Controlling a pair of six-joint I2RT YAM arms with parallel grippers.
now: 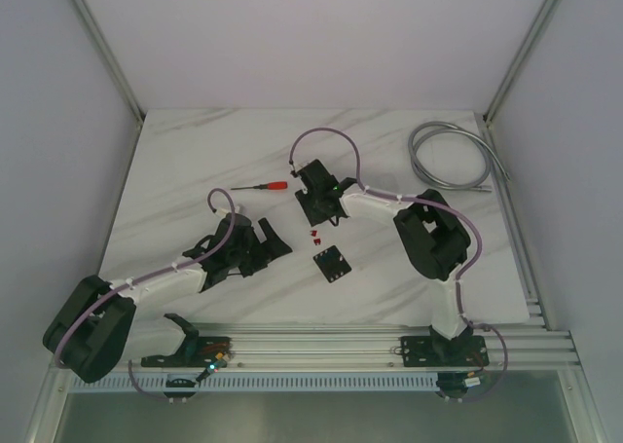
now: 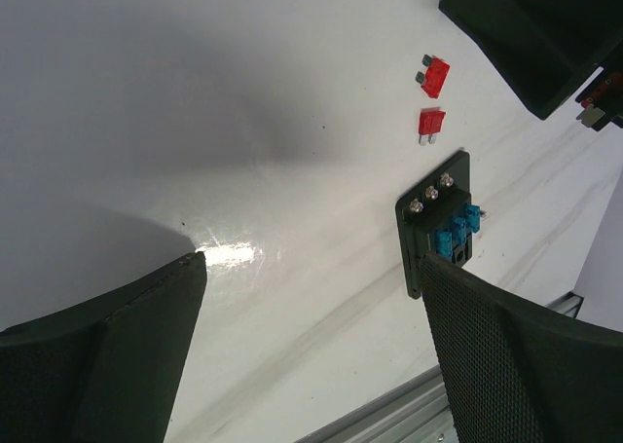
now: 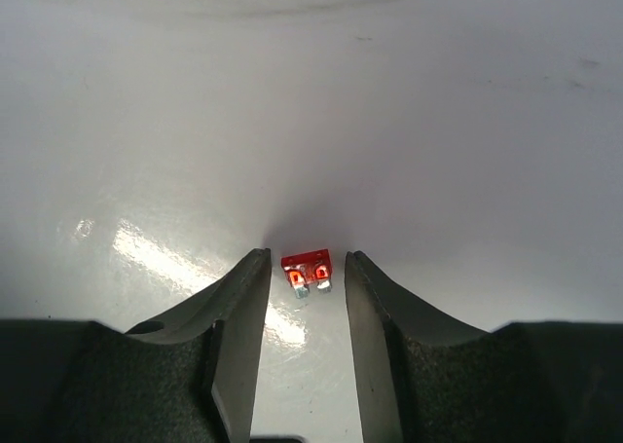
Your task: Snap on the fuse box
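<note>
The black fuse box (image 1: 332, 264), carrying blue fuses (image 2: 458, 231), sits on the white table with two small red fuses (image 2: 434, 75) behind it. My left gripper (image 1: 274, 240) stands open left of the box, nothing between its fingers in the left wrist view. My right gripper is part open, low over the table, with a red fuse (image 3: 307, 267) between its fingertips; whether they touch it I cannot tell.
A red screwdriver (image 1: 276, 186) lies behind the grippers. A coiled grey hose (image 1: 424, 170) rests at the back right.
</note>
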